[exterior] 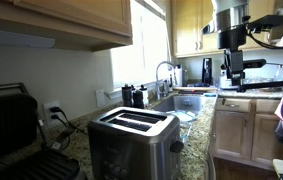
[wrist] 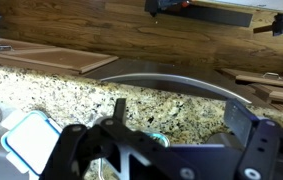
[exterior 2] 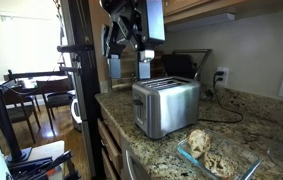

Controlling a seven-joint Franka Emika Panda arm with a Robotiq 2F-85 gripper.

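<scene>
My gripper (exterior 2: 129, 72) hangs in the air above the counter, its two fingers apart with nothing between them. In the wrist view the dark fingers (wrist: 114, 108) stand wide apart over the counter's edge. A silver toaster (exterior: 136, 142) sits on the granite counter; its top slots look empty in the first exterior view. Near it, in the second exterior view, is a glass dish (exterior 2: 243, 170) holding bread-like pieces (exterior 2: 219, 160). The gripper is well clear of both toaster and dish.
Speckled granite (wrist: 176, 108) runs along the counter, and a blue-edged pale item (wrist: 33, 140) shows at lower left. A sink (exterior: 179, 103) with a faucet (exterior: 162, 67) lies farther back. Upper cabinets (exterior: 71, 18) overhang the toaster's side. A black appliance (exterior: 11, 125) stands at left.
</scene>
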